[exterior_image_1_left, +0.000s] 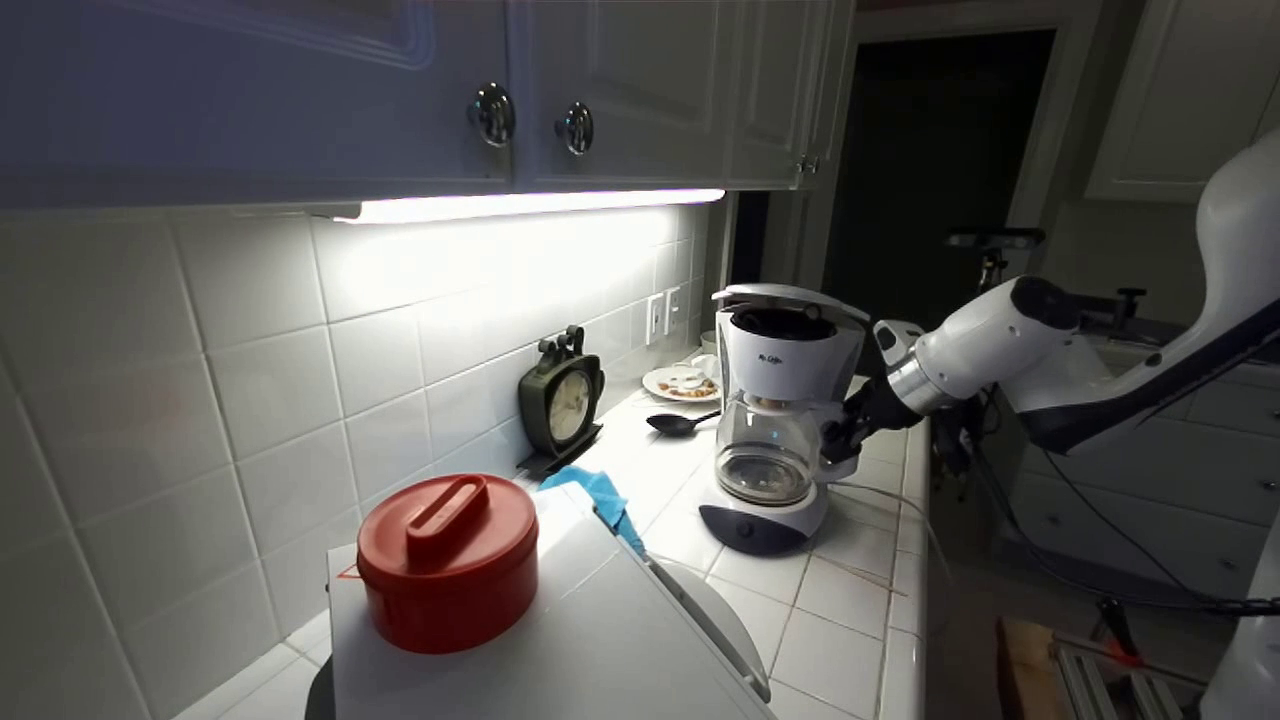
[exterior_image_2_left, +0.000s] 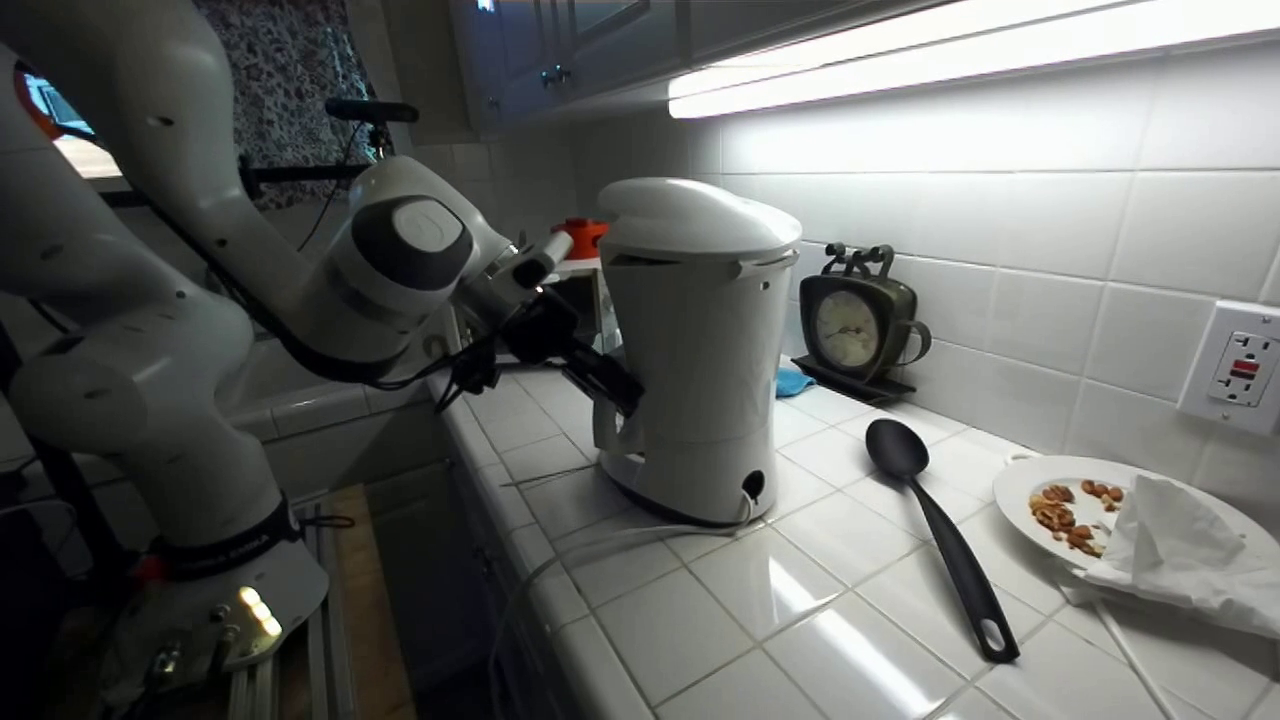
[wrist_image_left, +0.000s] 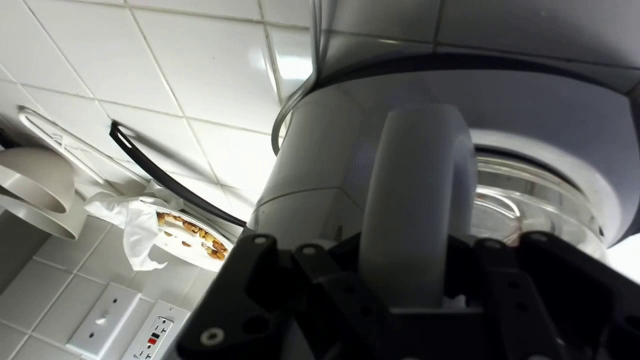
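Observation:
A white coffee maker (exterior_image_1_left: 792, 360) stands upright on the tiled counter, its lid raised. Seated in it is the glass carafe (exterior_image_1_left: 756, 462), empty as far as shows. My gripper is at the carafe's white handle (wrist_image_left: 414, 198), which runs in front of the dark fingers in the wrist view. The fingers are shut on nothing, though the handle covers the middle of the fingers. From behind, in exterior view 2, the gripper reaches the coffee maker's side and its fingertips are partly hidden.
A power cord (exterior_image_2_left: 648, 536) trails over the counter edge. Behind lie a black spoon (exterior_image_2_left: 930, 516) and a plate (exterior_image_2_left: 1020, 486) with nuts and a napkin. An old clock (exterior_image_1_left: 561, 402) stands by the wall. A red pot (exterior_image_1_left: 450, 576) sits on a white surface in front.

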